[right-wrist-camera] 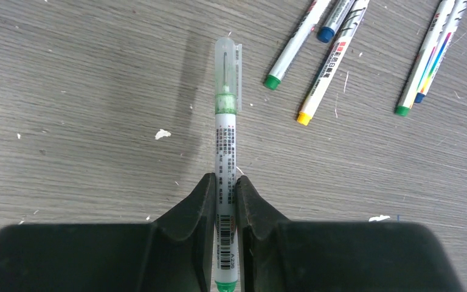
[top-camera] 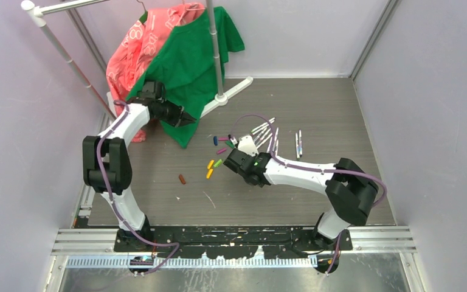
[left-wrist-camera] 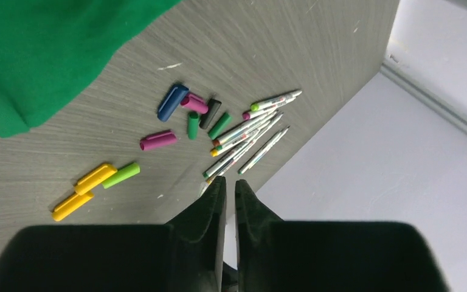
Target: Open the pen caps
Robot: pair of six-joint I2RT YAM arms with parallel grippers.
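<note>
In the right wrist view a white pen (right-wrist-camera: 225,164) with a clear, green-banded cap (right-wrist-camera: 225,70) stands between the fingers of my right gripper; whether they grip it I cannot tell. My left gripper hangs by the green shirt, nothing between its narrowly parted fingertips. Loose coloured caps, among them yellow (left-wrist-camera: 95,178), blue (left-wrist-camera: 172,101) and pink (left-wrist-camera: 157,140), lie on the table beside several white pens (left-wrist-camera: 243,137).
A clothes rack (top-camera: 221,98) with a green shirt (top-camera: 191,61) and a pink garment (top-camera: 131,52) stands at the back left, the shirt reaching onto the table. The front of the table (top-camera: 267,207) is mostly clear.
</note>
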